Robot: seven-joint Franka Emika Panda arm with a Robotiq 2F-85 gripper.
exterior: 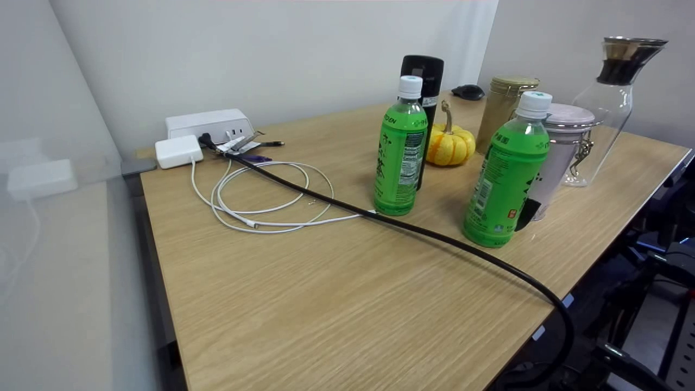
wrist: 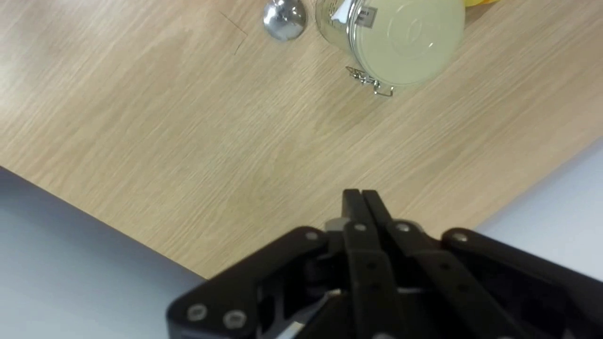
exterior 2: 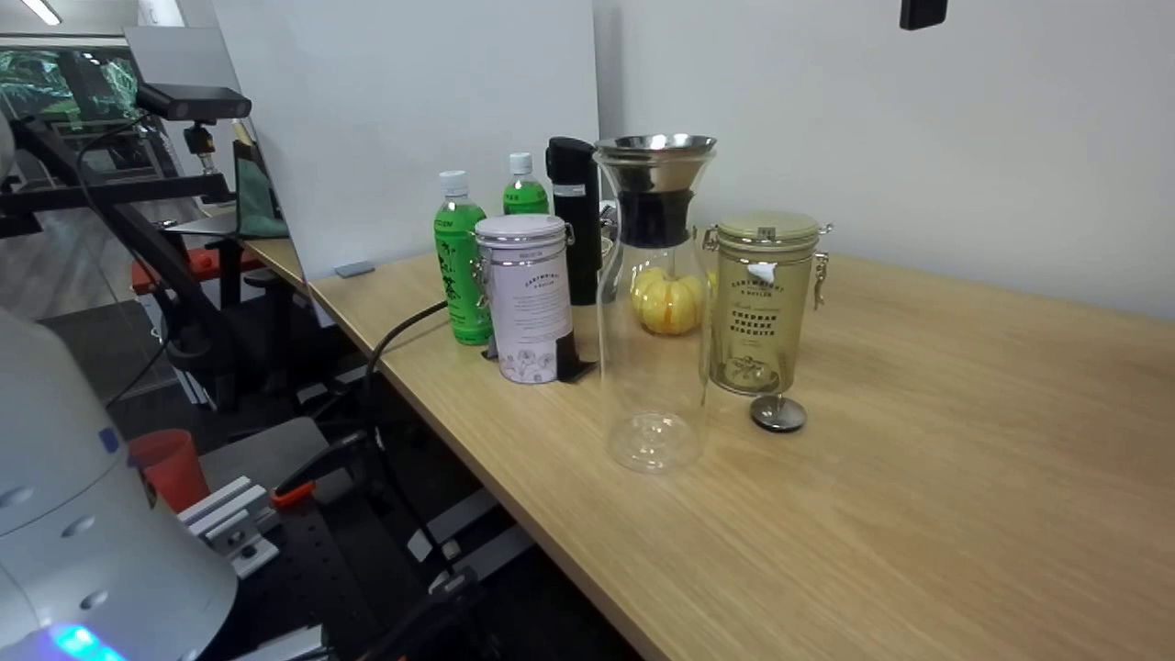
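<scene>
In the wrist view my gripper stands shut, its black fingertips side by side above bare tabletop. No object shows clearly between them. A grey rounded edge peeks out on both sides behind the fingers; what it belongs to I cannot tell. A shiny metal disc-shaped piece (wrist: 285, 20) rests on the table beside the greenish clasp jar (wrist: 410, 42), both ahead of the gripper. Exterior view 2 shows the metal piece (exterior 2: 778, 414) just in front of that jar (exterior 2: 760, 314). A small black block at that view's top edge may be a fingertip.
Around the jar stand a glass carafe (exterior 2: 652, 364), a lilac canister (exterior 2: 529, 308), a yellow pumpkin (exterior 2: 667, 303), green bottles (exterior: 400, 156) and a black cylinder (exterior 2: 573, 220). A black cable (exterior: 423, 231) crosses the table (exterior: 293, 313). The right side in exterior view 2 is clear.
</scene>
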